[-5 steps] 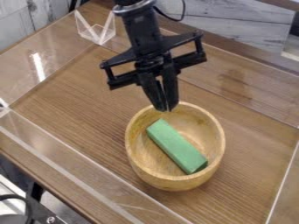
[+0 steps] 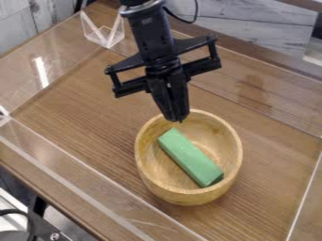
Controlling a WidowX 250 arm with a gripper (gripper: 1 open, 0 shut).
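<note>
A round pale wooden bowl (image 2: 220, 188) sits on the table in the lower middle, with a green rectangular block (image 2: 189, 156) lying inside it at an angle. My black gripper (image 2: 174, 102) hangs above the back rim of the bowl, pointing downward, apart from the block. Whether its fingers are open or shut is hard to make out.
The wooden table (image 2: 70, 122) is clear to the left and behind the gripper. A pale wall or board stands at the back right, and the table's edge runs along the lower left, where some cable shows.
The gripper has shifted slightly and its fingertips look a little different in shape. The bowl and the green block have not moved.
</note>
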